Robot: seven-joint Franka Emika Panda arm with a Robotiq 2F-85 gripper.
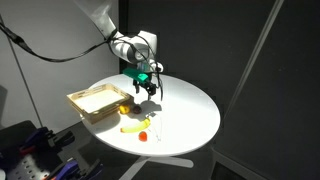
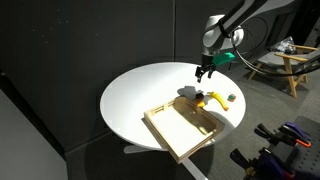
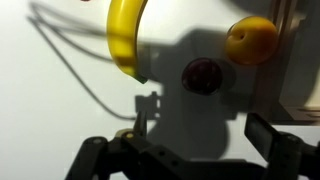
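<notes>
My gripper is open above the white table, with bare space between its fingers. In the wrist view a dark round plum-like fruit (image 3: 202, 76) lies just ahead of the gap, with the gripper's shadow around it. To its upper right is an orange (image 3: 252, 40), and a yellow banana (image 3: 124, 35) lies to its upper left. Exterior view 1 has the gripper (image 1: 145, 84) raised behind the fruit, apart from it. There the dark fruit (image 1: 136, 109) sits beside the orange (image 1: 124, 109). Nearer the front are the banana (image 1: 133, 127) and a red round item (image 1: 142, 136).
A shallow, empty-looking wooden tray (image 2: 180, 143) rests on the table next to the fruit; its edge (image 3: 272, 82) borders the orange in the wrist view. The right half of the round table (image 1: 190, 115) is clear in exterior view 1.
</notes>
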